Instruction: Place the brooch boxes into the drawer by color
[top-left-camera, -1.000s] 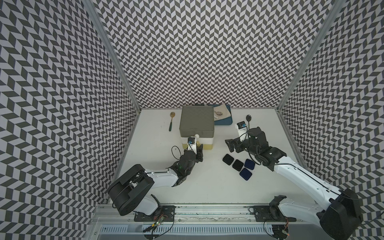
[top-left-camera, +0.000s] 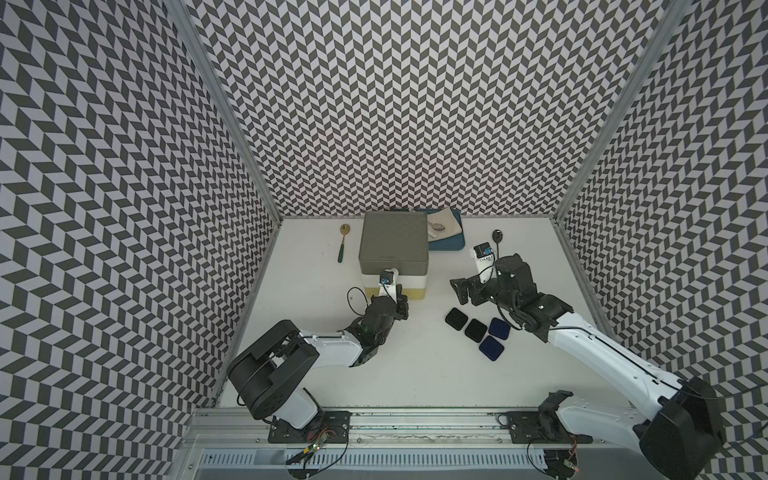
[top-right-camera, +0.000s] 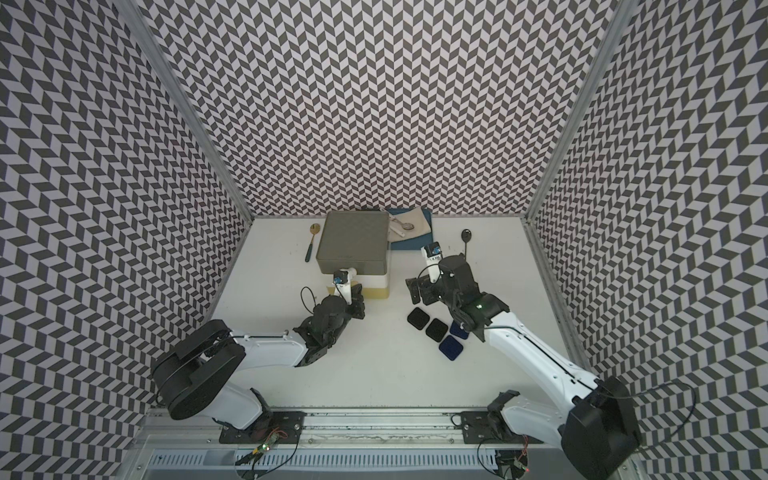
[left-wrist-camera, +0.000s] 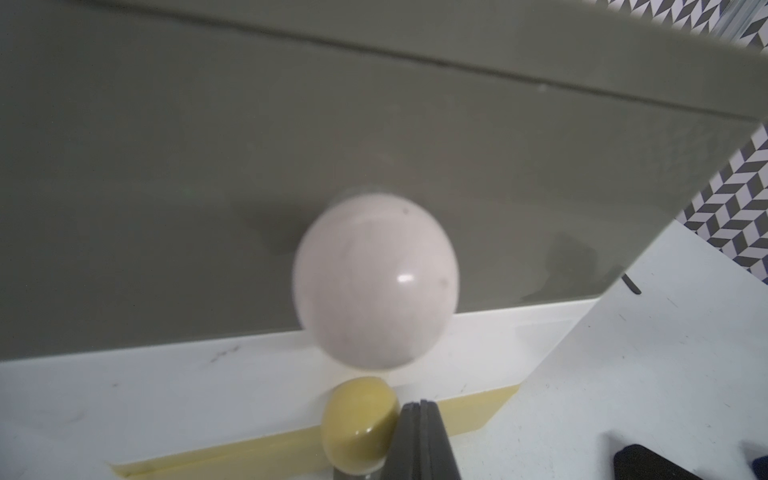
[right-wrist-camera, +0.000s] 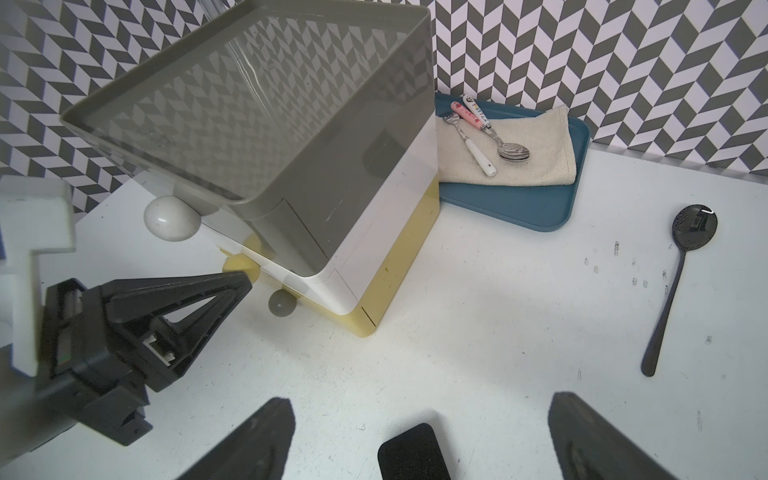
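The drawer unit (right-wrist-camera: 352, 136) has a grey top section, a white band and a yellow band, all closed. A large white knob (left-wrist-camera: 376, 280) fills the middle of the left wrist view, with a yellow knob (left-wrist-camera: 360, 424) below it. My left gripper is shut with nothing between its fingers, just right of the yellow knob, which lies outside them. Two black boxes (top-left-camera: 457, 318) and two navy boxes (top-left-camera: 491, 347) lie flat on the table. My right gripper hovers above the table, open and empty; one black box (right-wrist-camera: 413, 454) shows below it.
Behind the unit's right side is a blue tray (right-wrist-camera: 512, 200) with a cloth and cutlery. A black spoon (right-wrist-camera: 672, 288) lies at the right, a green-handled spoon (top-left-camera: 343, 242) at the left. A grey knob (right-wrist-camera: 281, 303) sits low on the unit's front.
My left gripper moved in toward the unit's front over the last second. Its fingers then closed beside the yellow knob and missed it. The right arm, boxes and drawers have stayed put.
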